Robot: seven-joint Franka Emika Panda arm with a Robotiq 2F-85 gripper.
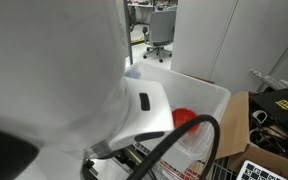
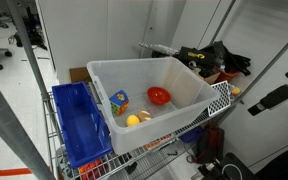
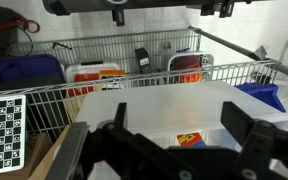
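Observation:
Two dark fingers [image 3: 111,142] of my gripper stand wide apart in the wrist view, with nothing between them. Beyond them is a white bin [image 3: 169,108] with small colourful items inside. In exterior view 2 the bin [image 2: 106,72] holds a red bowl [image 2: 159,95], a colourful cube [image 2: 119,99], a yellow ball [image 2: 132,120] and a small orange-toned piece. A dark end of my arm shows at that view's right edge, apart from the bin. Exterior view 1 has my white arm across its left half, hiding the gripper; the red bowl [image 1: 183,117] shows past it.
A blue bin [image 2: 76,112] stands beside the white one on a wire rack. Behind lie dark items on a shelf [image 2: 209,58]. A cardboard box [image 1: 234,125] sits right of the bin in exterior view 1, near a checkered board [image 3: 4,134] seen at the wrist view's left.

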